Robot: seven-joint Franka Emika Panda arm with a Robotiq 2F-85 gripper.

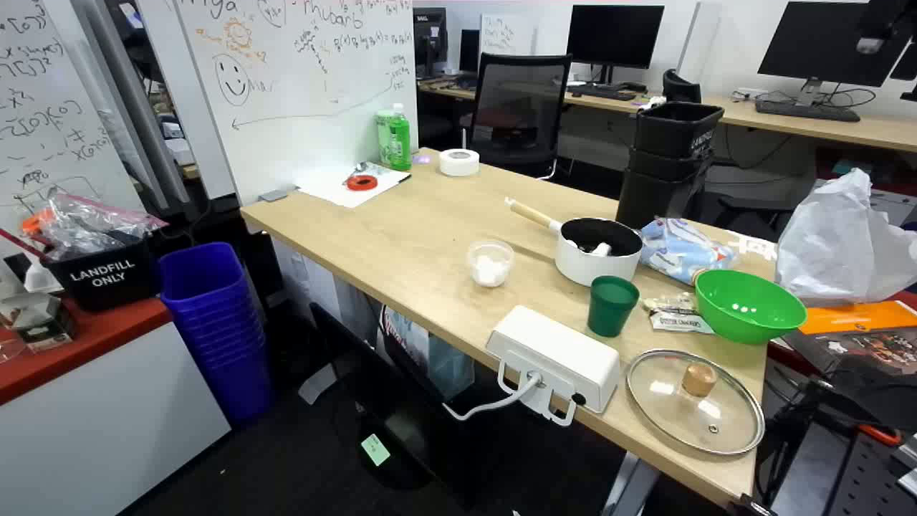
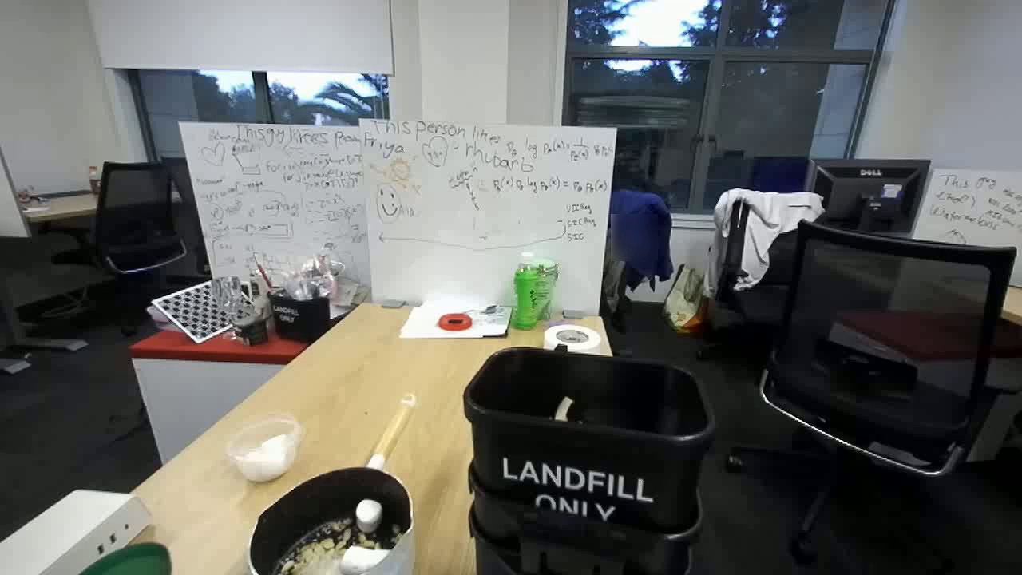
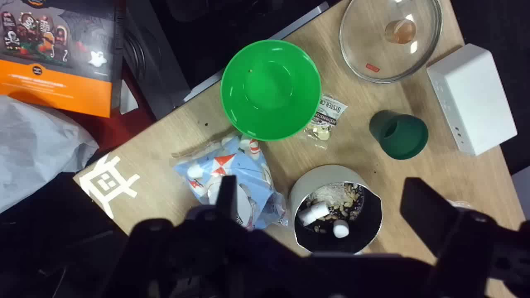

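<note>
My gripper stands open above the table in the wrist view, its dark fingers wide apart with nothing gripped between them. Below and between them, the white pot shows its dark inside, holding two white marshmallow-like pieces and scattered beige bits. Its wooden handle points toward the back of the table. A clear tub with white pieces is left of the pot in exterior view 1. In front of the pot is a dark green cup. The green bowl looks empty apart from a small speck.
A glass lid and a white power box lie along the near edge. Beside the pot are a blue bag and a small cracker packet. Tall black bins stand by the table. The table's far half is mostly clear.
</note>
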